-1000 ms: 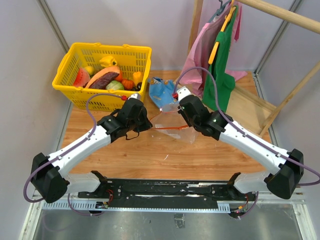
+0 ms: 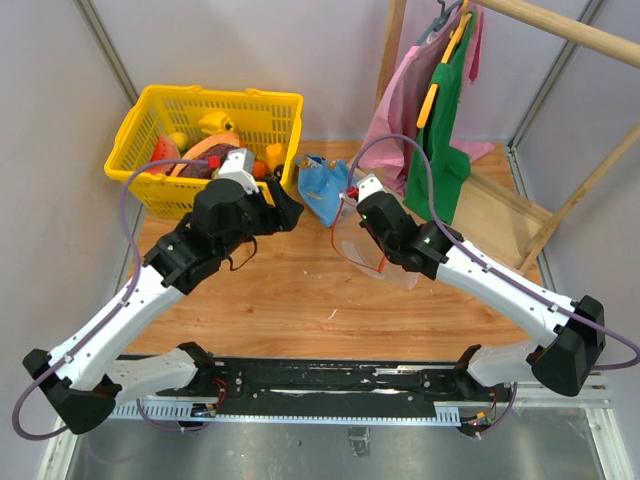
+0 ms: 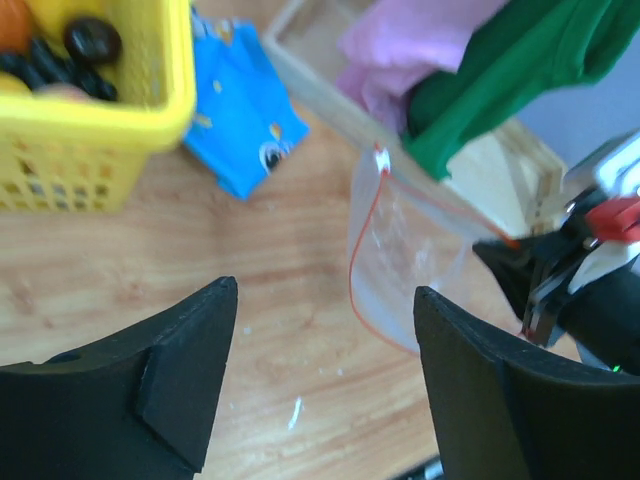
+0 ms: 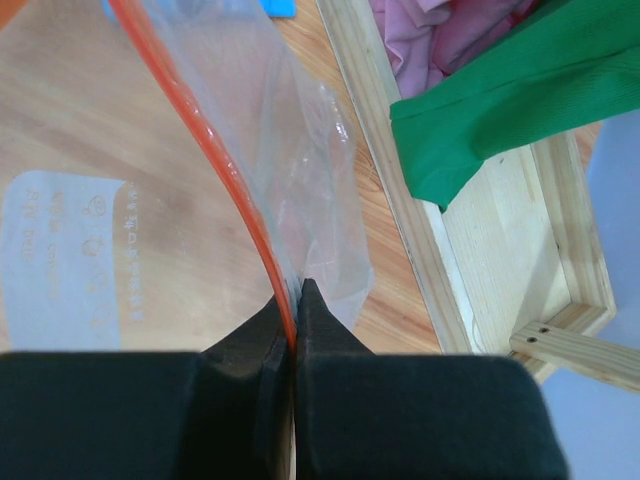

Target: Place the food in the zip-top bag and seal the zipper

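A clear zip top bag (image 2: pixel 365 245) with an orange-red edge hangs from my right gripper, which is shut on that edge. In the left wrist view the bag's mouth (image 3: pixel 395 265) gapes open, and no food can be made out inside. My left gripper is clear of the bag, its fingers apart with nothing between them. In the top view it hovers at the front right corner of the yellow basket (image 2: pixel 150 110), partly covering it. Inside the basket lie a watermelon slice (image 2: pixel 165 150), a yellow pepper (image 2: pixel 216 122) and other food, partly covered by the left arm.
A crumpled blue packet (image 2: pixel 322 188) lies between basket and bag. Behind the right arm stands a wooden rack (image 2: pixel 500 215) hung with pink cloth (image 2: pixel 400 95) and a green cloth (image 2: pixel 437 150). The front middle of the wooden table (image 2: pixel 300 320) is free.
My left gripper has let go of the bag's edge, opened and moved up toward the basket. The bag's left side has swung rightward. My right arm has stayed still.
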